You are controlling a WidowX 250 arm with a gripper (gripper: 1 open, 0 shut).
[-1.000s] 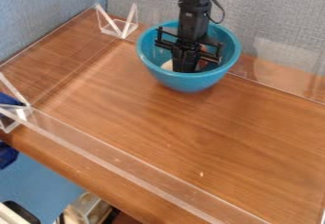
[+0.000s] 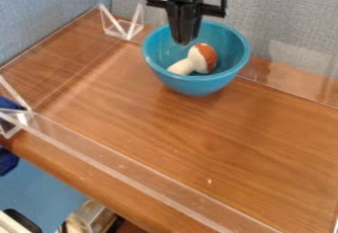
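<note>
My black gripper [image 2: 184, 28] is above the blue bowl [image 2: 195, 80] at the back of the wooden table, shut, with nothing visible between its fingers. In the bowl lies a toy mushroom with a white and orange round cap [image 2: 204, 57] and a pale, elongated stem.
The wooden table [image 2: 204, 158] is clear in front of the bowl. A clear rail crosses the left and front. Clear brackets [image 2: 122, 26] stand at the back left and left edge. Grey padded walls enclose the back and left.
My gripper has risen out of the bowl to above it, uncovering the toy mushroom inside. The bowl stays in about the same place.
</note>
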